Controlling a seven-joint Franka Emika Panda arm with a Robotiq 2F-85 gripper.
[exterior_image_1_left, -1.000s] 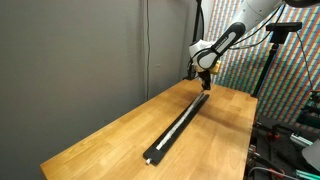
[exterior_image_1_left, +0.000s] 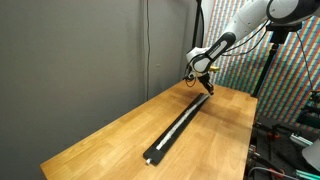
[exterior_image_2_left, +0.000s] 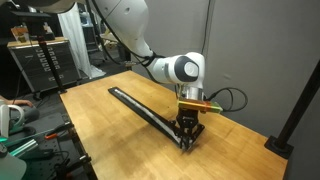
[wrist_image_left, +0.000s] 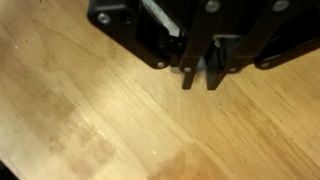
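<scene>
A long black strip (exterior_image_1_left: 175, 131) with a pale line down its middle lies flat on the wooden table. In the second exterior view the same strip (exterior_image_2_left: 143, 107) runs diagonally, and its near end is by my gripper (exterior_image_2_left: 186, 145). My gripper (exterior_image_1_left: 210, 92) is low over that end in the first exterior view. Its narrow fingers (wrist_image_left: 188, 78) stand close together in the wrist view, with only a thin gap at the tips. Pale grey shows behind the finger bases. What, if anything, sits between the fingers cannot be made out.
Bare wooden table (exterior_image_1_left: 90, 150) spreads around the strip. A grey partition (exterior_image_1_left: 90, 70) rises along the back. Dark equipment (exterior_image_1_left: 295, 145) stands at the right edge in the first exterior view, and a cable (exterior_image_2_left: 235, 97) loops beside the arm.
The arm has shifted slightly, and my gripper sits a little lower at the strip's end. The strip lies where it was.
</scene>
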